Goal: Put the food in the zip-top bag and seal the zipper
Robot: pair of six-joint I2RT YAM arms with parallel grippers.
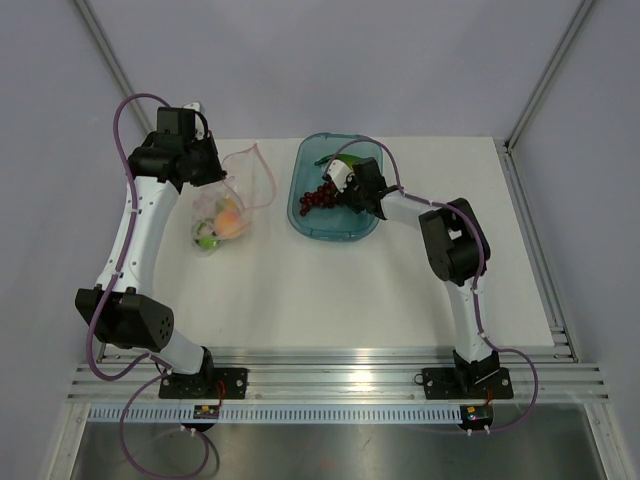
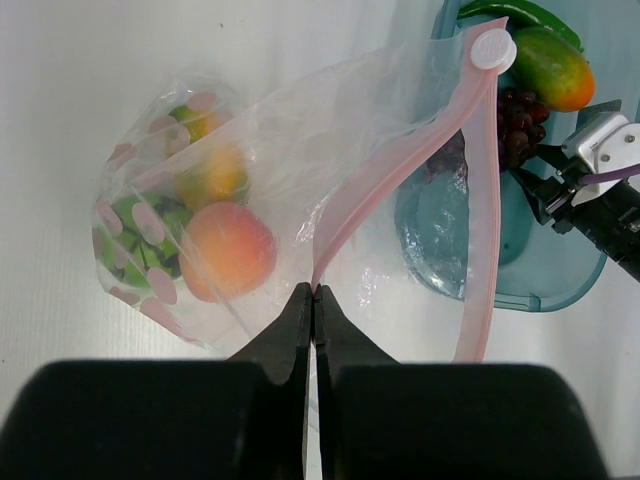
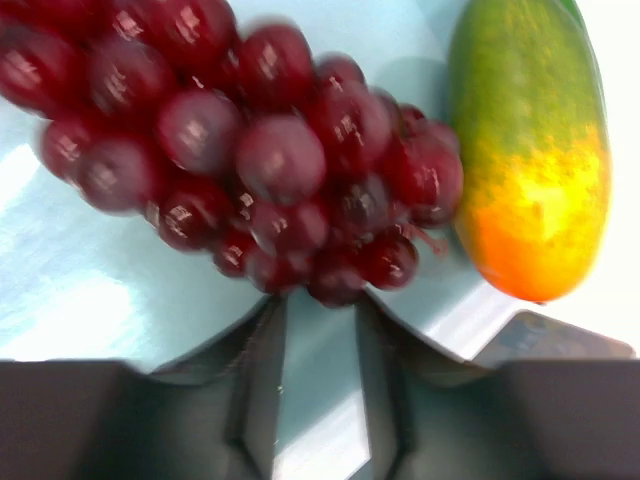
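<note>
The clear zip bag [image 2: 340, 130] lies open towards the right, its pink zip strip [image 2: 480, 240] curving apart. Inside it show an orange round fruit [image 2: 228, 250], a yellow-orange fruit [image 2: 213, 176] and green pieces [image 2: 145, 235]. My left gripper is shut, pinching the bag's edge by its mouth. Dark red grapes [image 3: 280, 155] lie in the blue bin [image 1: 300, 200]. Down at the bunch's lower end, my right gripper has its fingers part open and apart, some grapes at their tips. Whether they touch the grapes I cannot tell.
A green-and-orange mango-like fruit [image 2: 552, 68] and a green pepper [image 2: 525, 15] lie in the bin beside the grapes. White table is clear in front of bag and bin. The bag's white slider [image 2: 493, 49] sits at the strip's far end.
</note>
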